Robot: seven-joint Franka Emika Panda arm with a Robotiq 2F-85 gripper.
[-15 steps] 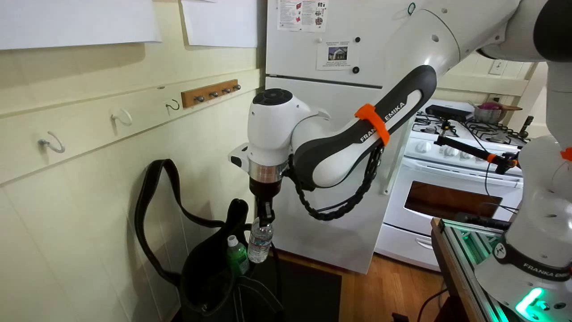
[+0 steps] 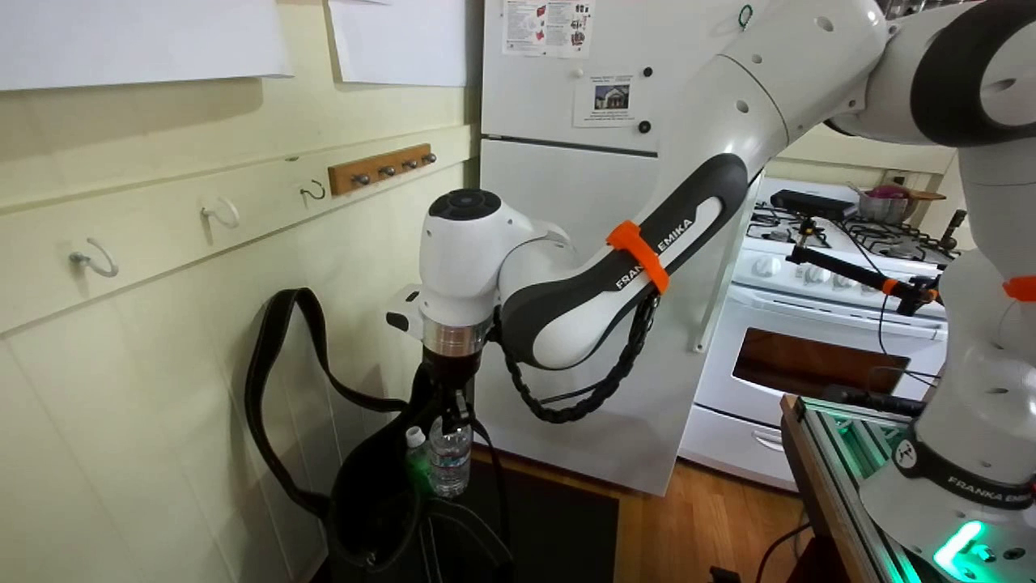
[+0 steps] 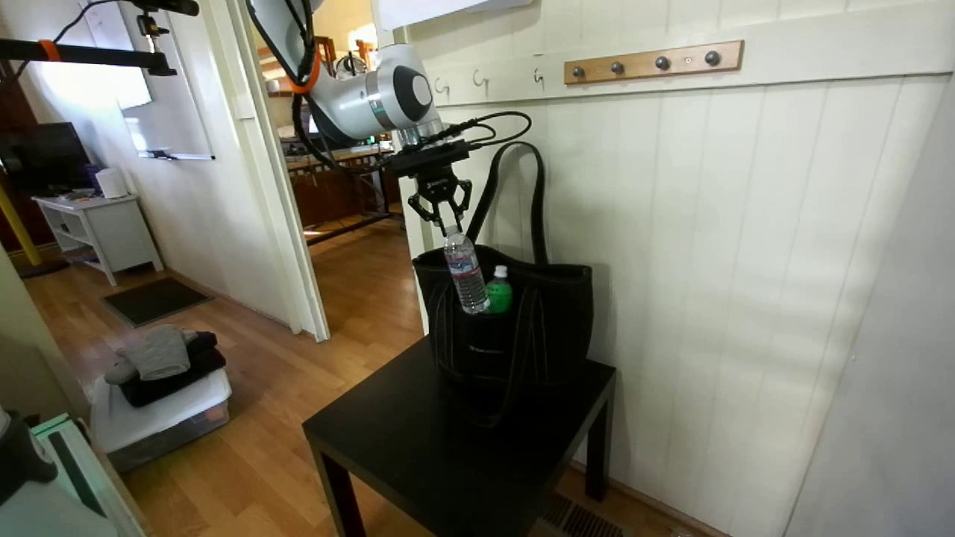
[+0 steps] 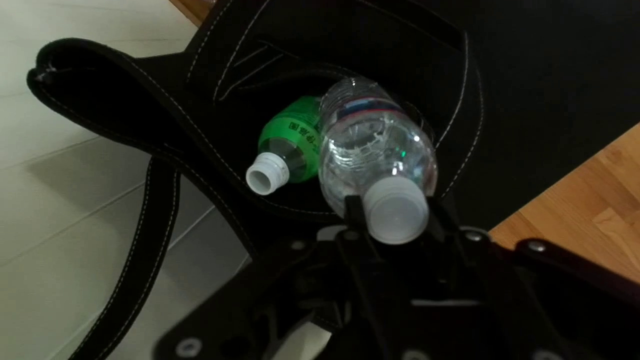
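A clear water bottle (image 3: 465, 274) with a white cap hangs slightly tilted from my gripper (image 3: 452, 229), which is shut on it near the cap. In the wrist view the bottle (image 4: 378, 144) slants away from my fingers, its base against the front pocket of the black tote bag (image 3: 555, 313). Whether the base is inside the pocket or just in front of it, I cannot tell. A green bottle (image 3: 499, 291) with a white top sits in that pocket, right beside the clear one. In the wrist view the green bottle (image 4: 294, 141) shows an open-looking white top.
The bag stands on a black table (image 3: 385, 429) against the white panelled wall (image 3: 716, 268). Its handle (image 3: 541, 197) loops up close to my gripper. A white refrigerator (image 2: 573, 291) stands behind my arm. The table's front part is bare.
My arm has moved left and down with the clear bottle. The bottle now overlaps the green bottle and the bag's front edge, where before it hung farther right. The bag has stayed put.
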